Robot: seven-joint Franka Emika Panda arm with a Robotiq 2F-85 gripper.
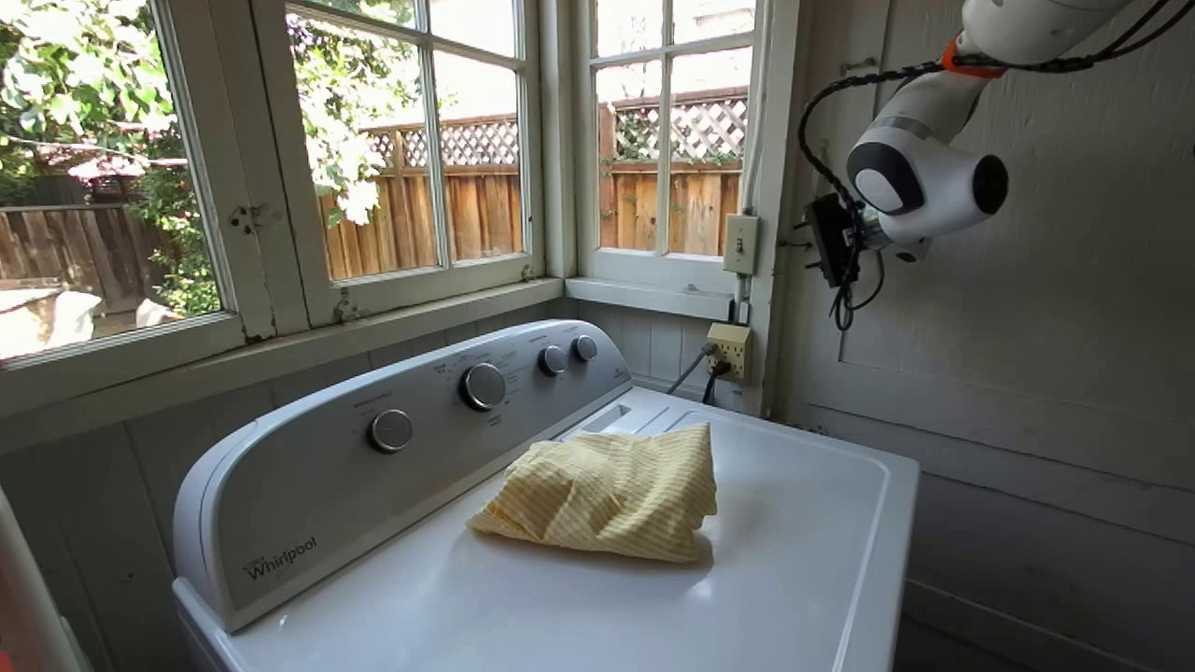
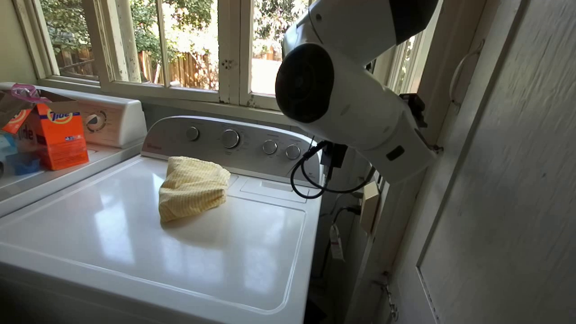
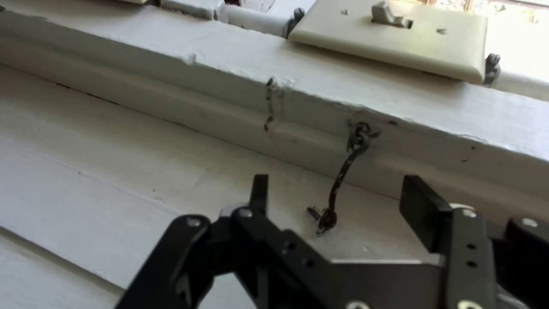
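Note:
A pale yellow striped cloth (image 1: 611,493) lies crumpled in a raised heap on the white Whirlpool machine's lid (image 1: 784,526), close to its control panel. The second exterior view shows the same cloth (image 2: 193,188) left of the lid's middle. In the wrist view my gripper stands open, its black fingers wide apart with nothing held between them. Behind that gap hangs a dark metal hook latch (image 3: 343,177), fixed to the white door frame. The gripper is high beside the wall, well to the right of the cloth and apart from it.
Above the latch sits a light switch plate (image 3: 391,38). A yellowish outlet box (image 1: 729,349) with plugged cords is on the wall behind the machine. At far left an orange Tide box (image 2: 62,137) stands on another white appliance. Much of the lid's front is bare.

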